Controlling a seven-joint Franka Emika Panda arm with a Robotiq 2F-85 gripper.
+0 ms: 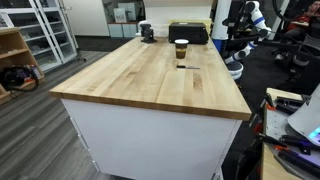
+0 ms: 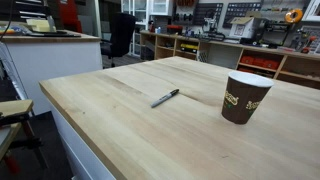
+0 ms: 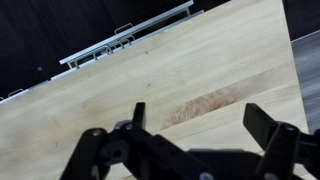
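Note:
A brown paper cup (image 2: 240, 105) with a white inside and lettering on its side stands upright on the wooden tabletop (image 2: 130, 120). Left of it in exterior view 2 lies a dark marker (image 2: 164, 98) with a grey middle. Exterior view 1 shows the same cup (image 1: 181, 49) toward the far part of the table, the marker (image 1: 188, 67) just in front of it. In the wrist view my gripper is open above bare wood, nothing between its fingers. Neither cup nor marker appears there.
The white arm (image 1: 257, 25) rises beyond the table's right side. A black box (image 1: 187, 33) and a small dark device (image 1: 147, 34) stand at the table's far end. Most of the tabletop (image 1: 130, 75) is clear. A metal rail (image 3: 125, 38) runs past one table edge.

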